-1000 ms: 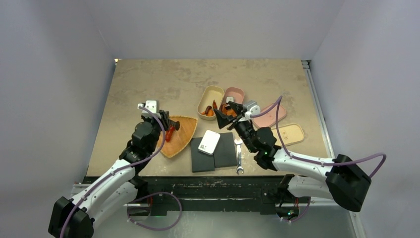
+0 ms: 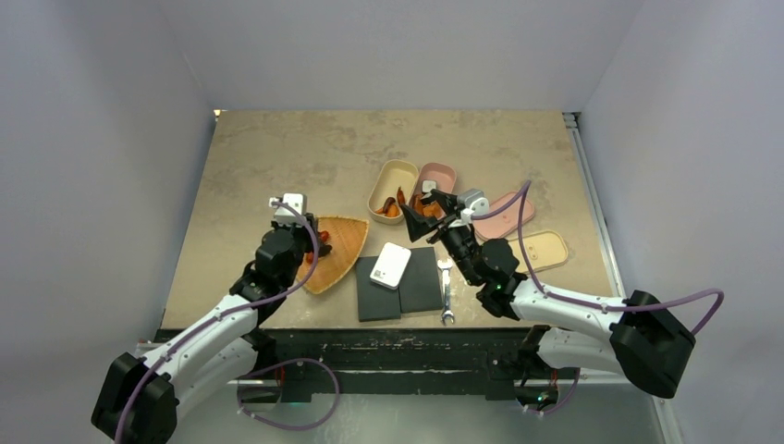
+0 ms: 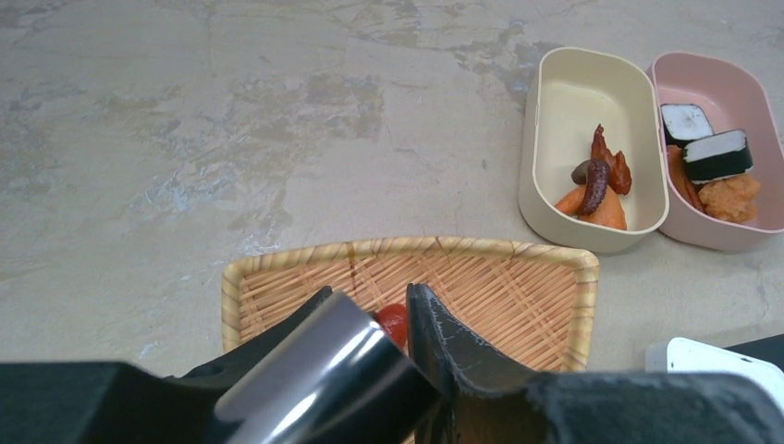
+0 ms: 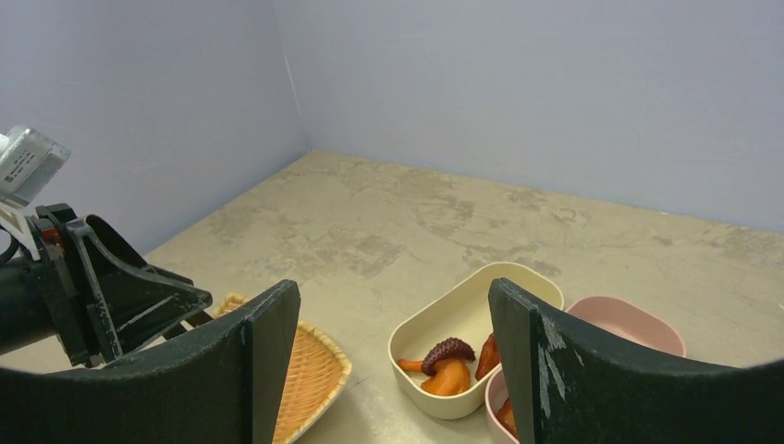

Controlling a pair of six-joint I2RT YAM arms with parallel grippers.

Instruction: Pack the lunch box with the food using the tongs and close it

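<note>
In the top view my left gripper is over the woven basket. The left wrist view shows a shiny dark metallic cylinder between its closed fingers; its lower part is hidden. A red piece is just below these fingers. My right gripper stands open near the lunch boxes, its fingers well apart with nothing between them. The cream box holds a dark sausage, orange pieces and a reddish-brown piece. In the pink box are two rice rolls and fried pieces.
A white phone-like object lies on a dark folder, with a wrench to its right. Pink lid and cream lid rest at the right, partly behind the right arm. The back of the table is clear.
My left gripper has shifted slightly right and toward the front edge over the basket. The red and dark pieces beside its fingers have changed position. The right arm has moved barely at all.
</note>
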